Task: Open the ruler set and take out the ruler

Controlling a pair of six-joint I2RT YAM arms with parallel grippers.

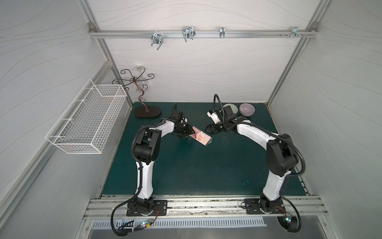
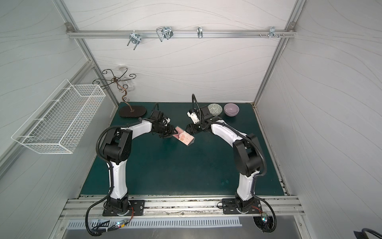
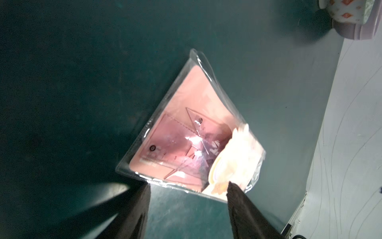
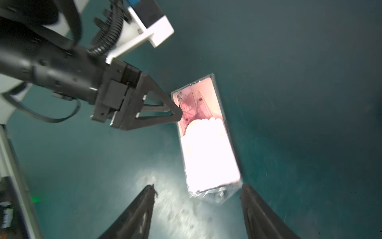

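Observation:
The pink ruler set (image 4: 209, 153) lies flat near the middle of the table in a clear pouch, with pink transparent rulers (image 3: 183, 147) showing at one end and a pale printed piece (image 3: 234, 163) over the other. My left gripper is open just above the ruler end, from the left in the top views, nothing visible between its fingers. My right gripper hovers open beside and above the pouch's other end, its fingers apart and empty.
A patterned bowl (image 2: 214, 108) and purple bowl (image 2: 231, 110) stand at the back right. A metal stand (image 1: 147, 111) is at the back left. A white wire basket (image 1: 85, 119) hangs on the left wall. The front of the table is clear.

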